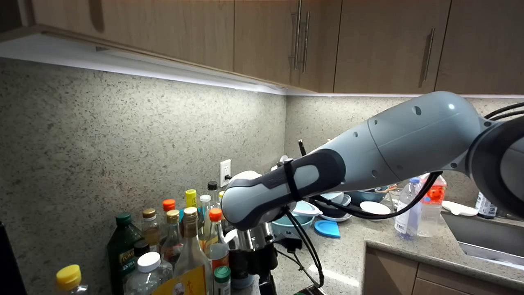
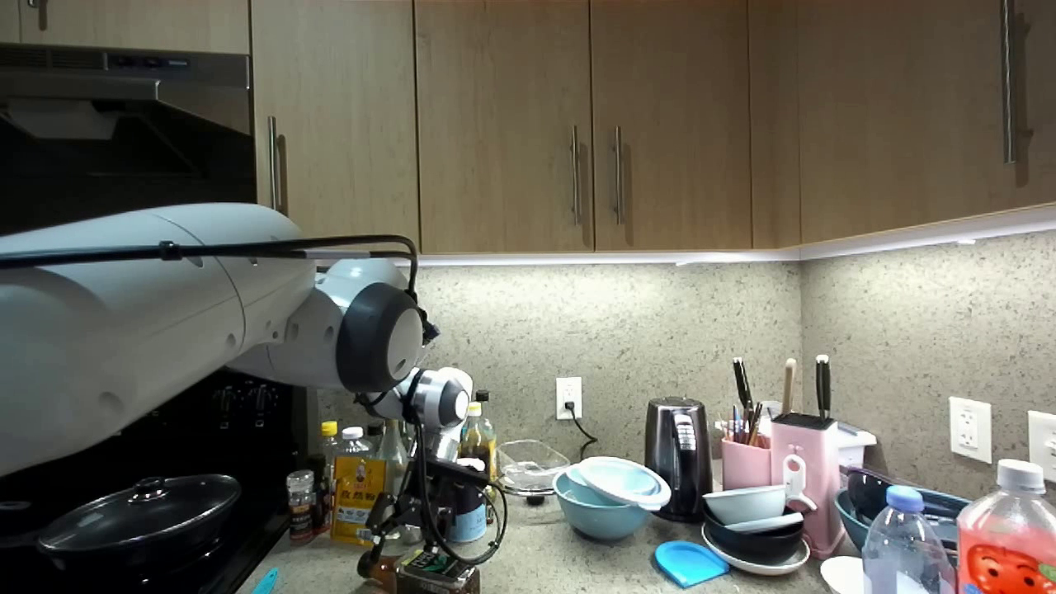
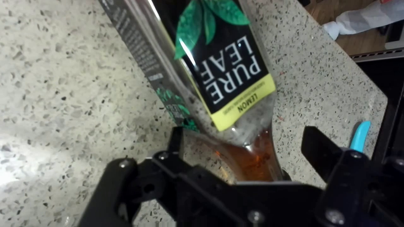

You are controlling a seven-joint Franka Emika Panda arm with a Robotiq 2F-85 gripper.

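Observation:
A tea bottle (image 3: 227, 72) with a black "Pure Leaf" lemon label and amber liquid in its neck lies on its side on the speckled counter. My gripper stands open at the bottle's neck end in the wrist view. One black finger (image 3: 175, 142) is to the left of the neck and the other finger (image 3: 317, 149) to its right, with clear gaps on both sides. The cap end is mostly hidden by the gripper body. In exterior view 2 the bottle (image 2: 436, 576) shows only partly at the bottom edge, beneath the gripper.
Several sauce and oil bottles (image 1: 190, 250) crowd the wall beside the arm. A teal object (image 3: 360, 136) lies near the counter edge by the stove. Blue bowls (image 2: 601, 510) and a blue scoop (image 2: 690, 563) rest farther right, with bare counter before them. A lidded pan (image 2: 143, 515) occupies the stove.

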